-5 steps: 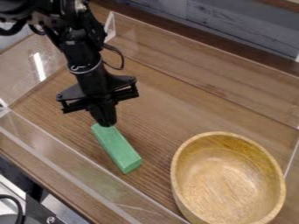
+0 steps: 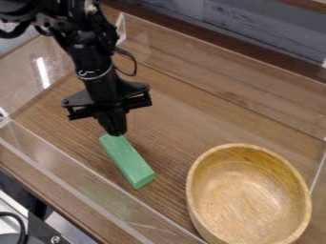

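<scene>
My black gripper (image 2: pixel 110 118) hangs over the wooden table, pointing down, just above and behind the upper end of a green elongated block (image 2: pixel 128 160). The block lies flat, angled toward the lower right. The gripper looks shut, with nothing visible between its fingers. Whether its tips touch the table or the block is hard to tell.
A large tan oval bowl (image 2: pixel 247 151) sits at the lower right. The wooden table (image 2: pixel 216 76) is clear at the centre and upper right. A clear rim runs along the left side, and cables lie at the lower left.
</scene>
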